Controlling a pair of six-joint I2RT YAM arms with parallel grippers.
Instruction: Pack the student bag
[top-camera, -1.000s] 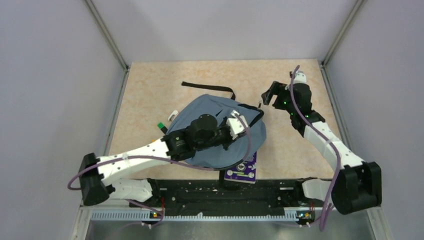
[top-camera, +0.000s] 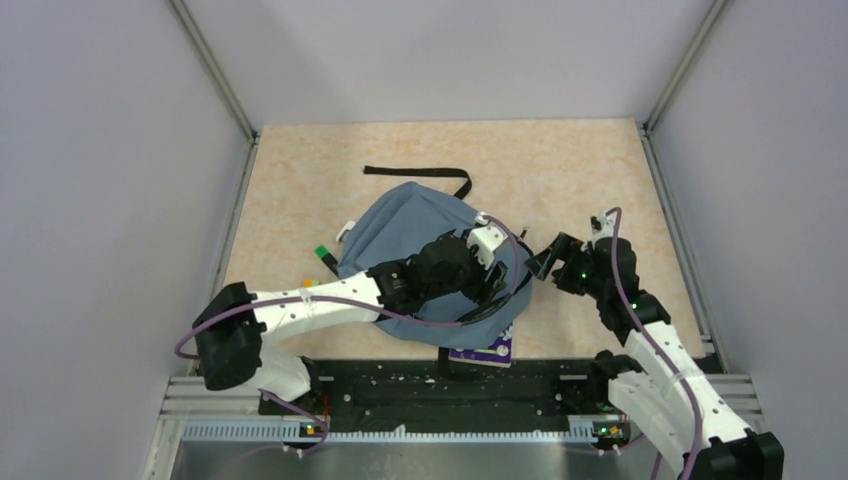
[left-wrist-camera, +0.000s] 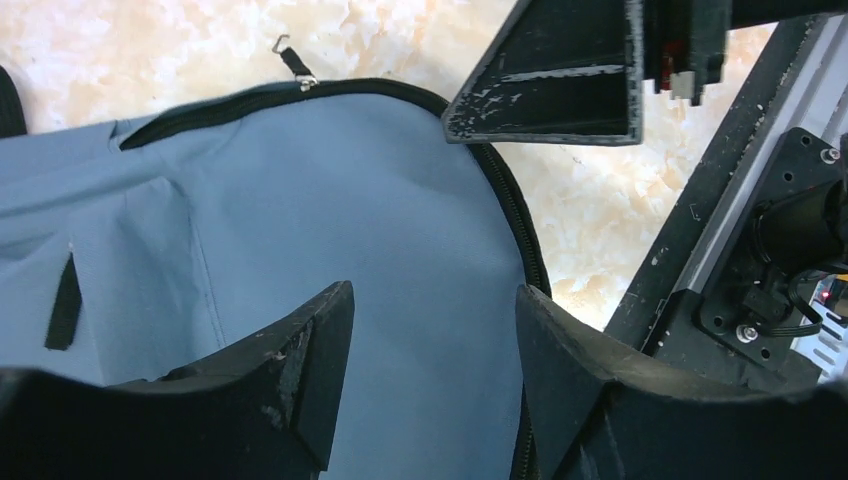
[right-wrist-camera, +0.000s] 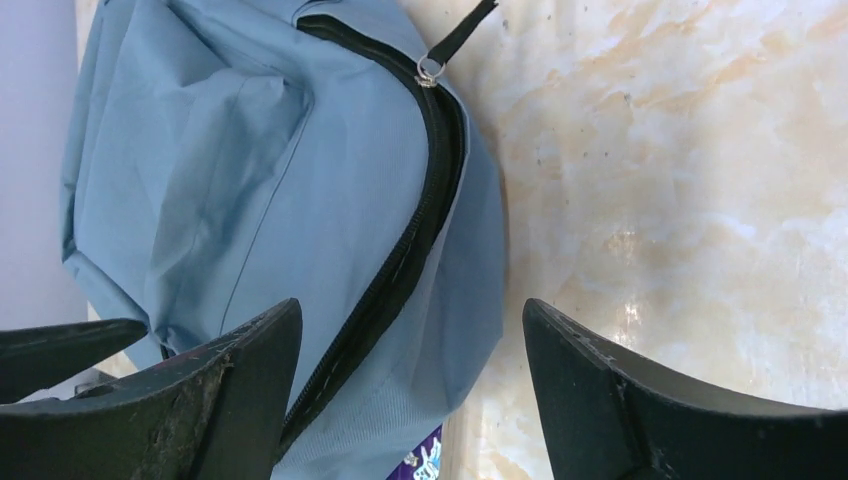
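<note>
The blue-grey bag (top-camera: 400, 220) lies flat on the table, partly hidden by the left arm. Its black zipper (right-wrist-camera: 395, 270) runs along the right edge, with a pull tab (right-wrist-camera: 455, 35) at the upper end. My left gripper hangs over the bag's right part, fingers apart with nothing seen between them. My right gripper is over the bag's right edge, fingers apart above the zipper. A purple printed item (top-camera: 480, 350) sticks out beneath the bag's front edge.
A black strap (top-camera: 415, 171) lies behind the bag. A green-and-black item (top-camera: 322, 251) and a white item (top-camera: 344, 230) sit at its left. The table (top-camera: 580, 150) is clear at the back and right.
My right arm has come down toward the table's front, along the bag's right side. The left arm has shifted right, and the bag's right edge lies rearranged.
</note>
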